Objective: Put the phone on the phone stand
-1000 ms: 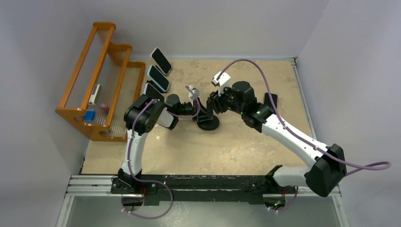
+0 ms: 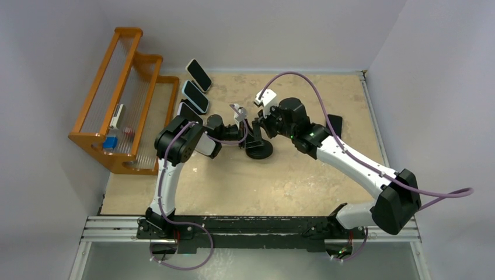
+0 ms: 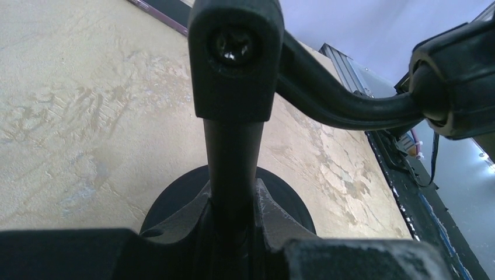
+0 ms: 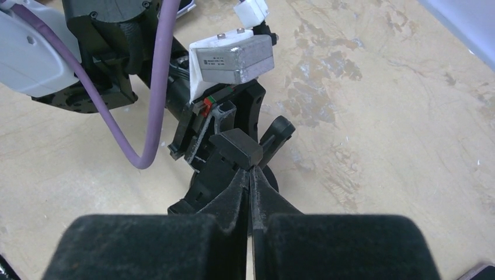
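The black phone stand with a round base stands mid-table. In the left wrist view its upright post is pinched between my left gripper's fingers, and an arm bends off to the right from its top. My left gripper is shut on that post. My right gripper is shut with nothing between its fingers, their tips meeting just at the near edge of the stand's top block, which lies outside them. The dark phone lies flat on the table at the right, away from both grippers.
Several phones or tablets lean on stands at the back left. A wooden shelf occupies the left side. Free table shows in front of the stand and behind it to the right; my two grippers are close together.
My right gripper has gone from open around the stand's top block to shut outside it, shifting slightly left. Its fingers missed the top block as they closed and met at its near edge with nothing between them.
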